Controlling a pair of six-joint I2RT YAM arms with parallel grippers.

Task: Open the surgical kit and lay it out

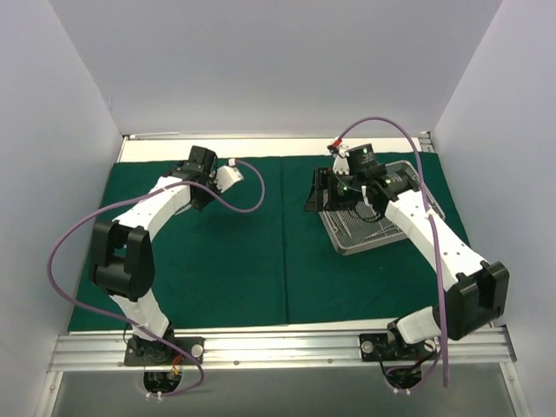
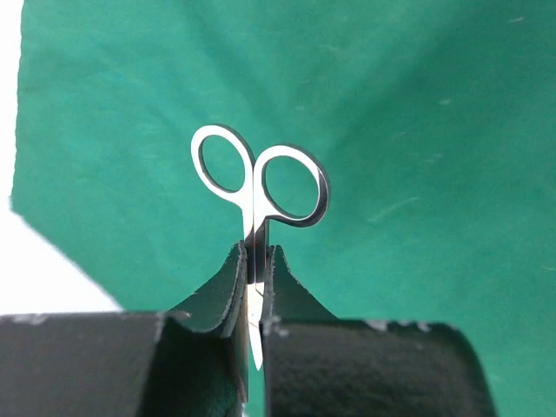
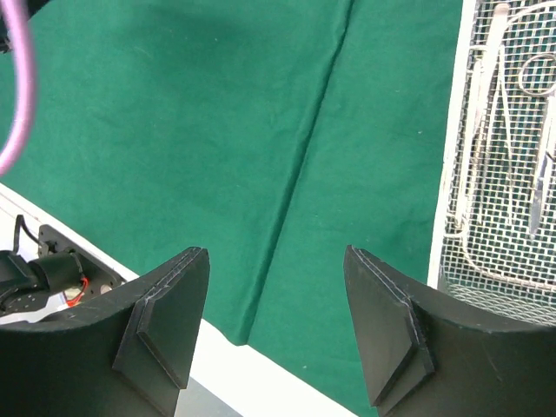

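Observation:
A pair of silver scissors (image 2: pixel 254 201) is pinched in my left gripper, which is shut on the shanks just below the finger loops. The blades point back between the fingers, and green cloth (image 2: pixel 417 174) lies behind the loops. From the top, the left gripper (image 1: pixel 198 201) is over the upper left part of the cloth, and the arm hides most of the scissors. My right gripper stands wide open and empty above the cloth, left of the mesh tray (image 1: pixel 358 246). Several instruments lie in that tray, including a ring-handled one (image 3: pixel 540 82).
The left half of the green cloth (image 1: pixel 217 269) is bare, with a fold (image 1: pixel 283 252) running down its middle. Grey walls (image 1: pixel 278 61) enclose the far side and flanks. Purple cables (image 1: pixel 417 165) loop above both arms.

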